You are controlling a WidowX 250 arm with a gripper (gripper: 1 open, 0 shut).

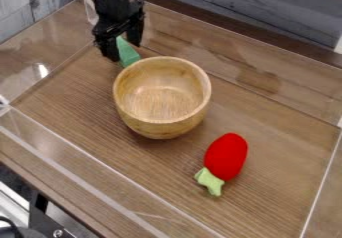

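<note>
My black gripper (pixel 116 30) hangs at the top, open, its fingers above and around the upper end of a green elongated object (pixel 127 54). That green object lies just behind a large wooden bowl (pixel 162 97); whether the fingers touch it is unclear.
A red object (pixel 226 157) with a pale green top (pixel 210 181) lies at the lower right of the wooden table. The table is clear at the left and upper right. A dark cable shows in the lower left corner.
</note>
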